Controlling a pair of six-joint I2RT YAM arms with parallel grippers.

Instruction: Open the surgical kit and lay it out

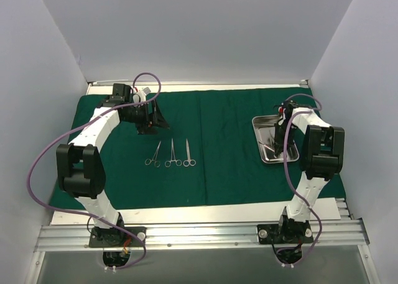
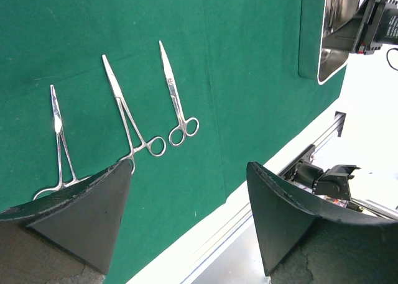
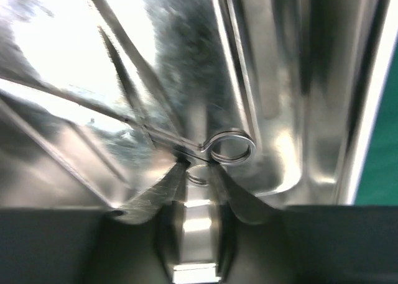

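Note:
On the left half of the green cloth (image 1: 224, 166) lie three steel ring-handled instruments in a row: a first clamp (image 2: 60, 132), a second clamp (image 2: 122, 104) and scissors (image 2: 173, 94). Above them, my left gripper is open and empty. At the right stands the metal tray (image 1: 265, 158), holding several instruments. My right gripper reaches down into it, its fingertips close together with a narrow gap, at the finger rings of one instrument (image 3: 231, 147). Whether the fingers grip the handle cannot be told; one ring is partly hidden by them.
The tray's raised wall (image 3: 367, 110) stands close on the right of my right gripper. Long instruments lie in the tray's left side. Between the row of instruments and the tray the cloth is bare.

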